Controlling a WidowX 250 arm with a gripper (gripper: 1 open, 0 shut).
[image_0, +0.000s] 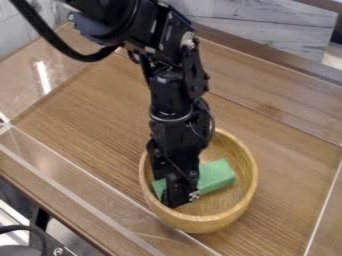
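My black gripper reaches down from the top of the camera view into a round tan bowl near the front of the table. A green block lies in the bowl, its left part hidden behind the gripper. The fingertips are low at the block's left portion and look closed in on it, though the dark fingers make the exact grip hard to see.
The wooden table is clear to the left, behind and right of the bowl. A pale wall stands at the back. A dark cable shows at the lower left edge.
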